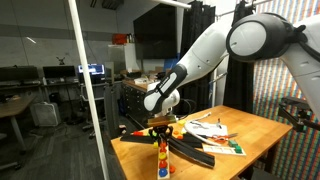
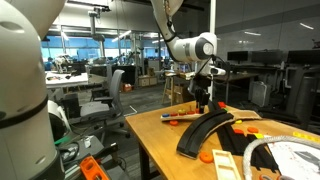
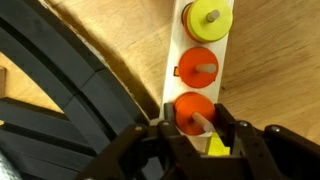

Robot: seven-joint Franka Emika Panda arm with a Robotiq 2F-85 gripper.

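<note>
In the wrist view a narrow pale board (image 3: 177,55) carries pegs with a yellow disc (image 3: 207,18) and a red disc (image 3: 197,67). Another red disc (image 3: 190,104) sits around a peg at the lower end, with my gripper shut on it, one finger at either side. Part of a further yellow piece (image 3: 218,147) shows beneath the fingers. From exterior view 1, my gripper (image 1: 161,132) points down at the far end of the board. Exterior view 2 shows the arm over the table's far side; its fingertips are too small there to read.
Long black parts (image 2: 203,132) lie close beside the board. A loose red disc (image 2: 206,156) and a wooden frame (image 2: 228,165) rest nearer the front. Cluttered tools and pieces cover the table's right side; bare wood (image 2: 150,128) shows at its left.
</note>
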